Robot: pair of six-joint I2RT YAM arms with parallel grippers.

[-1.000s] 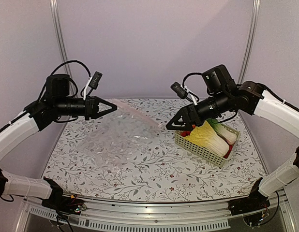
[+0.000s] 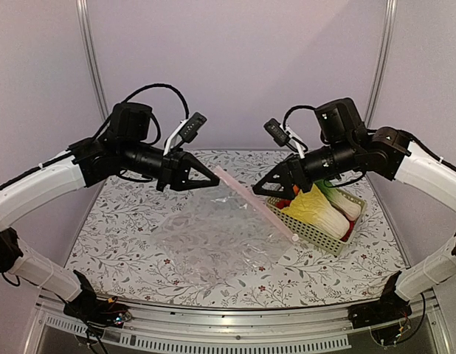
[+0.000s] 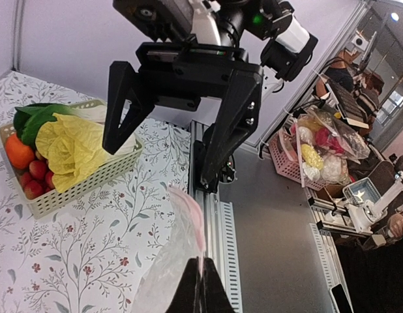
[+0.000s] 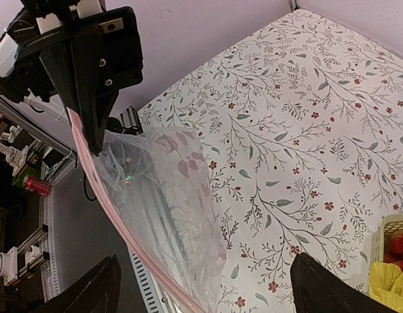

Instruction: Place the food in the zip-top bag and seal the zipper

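Note:
By one end of its pink zip strip, a clear plastic bag hangs from my left gripper, which is shut on it. From that grip the strip slants down to the right, its other end free near the basket. My right gripper is open, its two fingers spread wide and empty. In the right wrist view the strip crosses the lower left and leaves the frame between the open fingers, with no contact visible. The food sits in a basket: a yellow-leaved cabbage, an orange fruit and red fruits.
The pale green basket stands at the table's right, close to my right gripper and the strip's free end. Patterned table surface lies clear at the left and front. Walls rise at both sides and the back.
My left gripper has moved right, carrying the bag along, and the strip's free end has come from mid-table to beside the basket. My right gripper shifted only slightly and stays open.

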